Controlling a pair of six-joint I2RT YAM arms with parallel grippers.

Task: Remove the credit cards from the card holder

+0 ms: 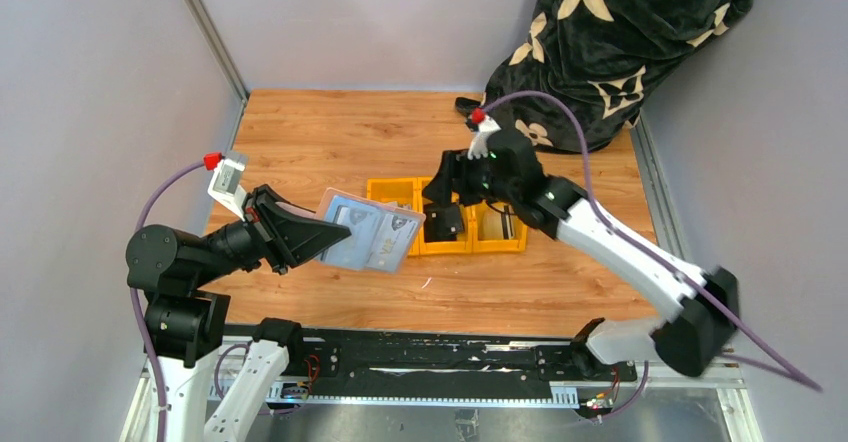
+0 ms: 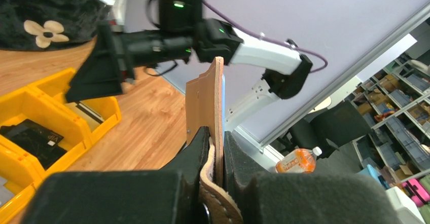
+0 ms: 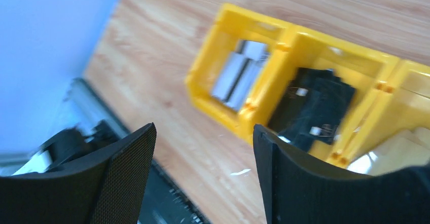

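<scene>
Held up at the left of the top view is the card holder, its clear pockets with bluish cards facing the camera. My left gripper is shut on its edge. In the left wrist view the holder shows edge-on, tan and stitched, pinched between the fingers. Over the yellow bins, my right gripper is raised and apart from the holder. Its fingers stand wide in the right wrist view, with nothing between them. Dark cards lie in the middle bin.
Three joined yellow bins stand mid-table; the end one holds light and dark cards. A small white scrap lies in front. A dark flowered cloth covers the back right. Bare wood lies behind the bins.
</scene>
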